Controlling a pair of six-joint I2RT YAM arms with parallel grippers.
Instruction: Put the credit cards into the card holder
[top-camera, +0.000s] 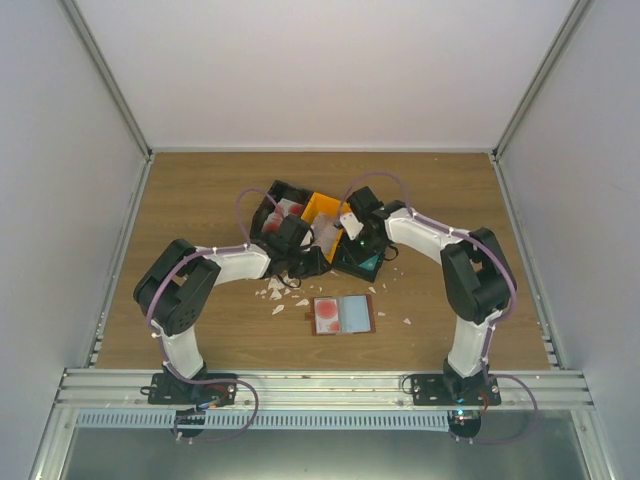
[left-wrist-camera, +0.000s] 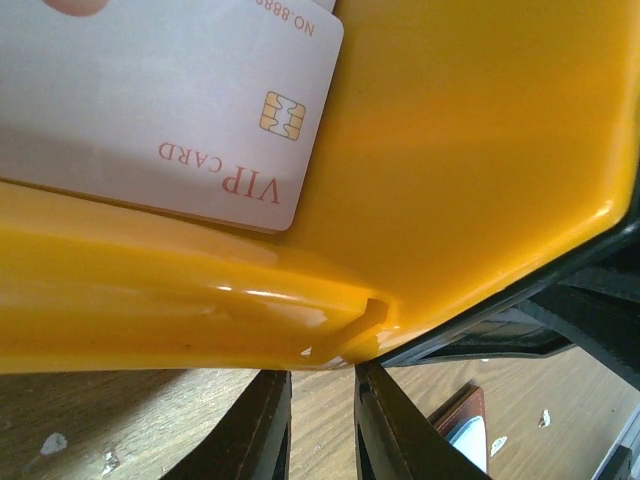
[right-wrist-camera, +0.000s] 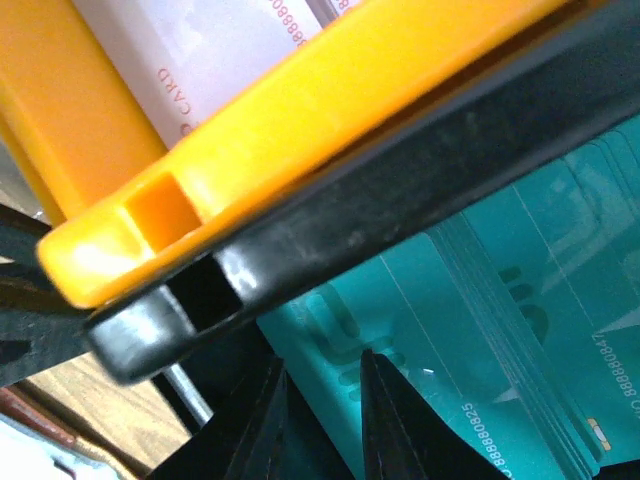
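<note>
White VIP cards (left-wrist-camera: 180, 100) lie in a yellow tray (left-wrist-camera: 500, 120); teal cards (right-wrist-camera: 430, 340) lie in the black tray beside it. My left gripper is at the yellow tray's near edge, fingers apart with nothing visible between them. My right gripper is low over the teal cards; whether it grips one is unclear. The open card holder (top-camera: 355, 314), with a red-and-white side and a light blue side, lies in front of both arms.
Another dark tray (top-camera: 262, 210) with red-and-white cards sits back left. White scraps are scattered near the left arm. The table's outer areas are clear.
</note>
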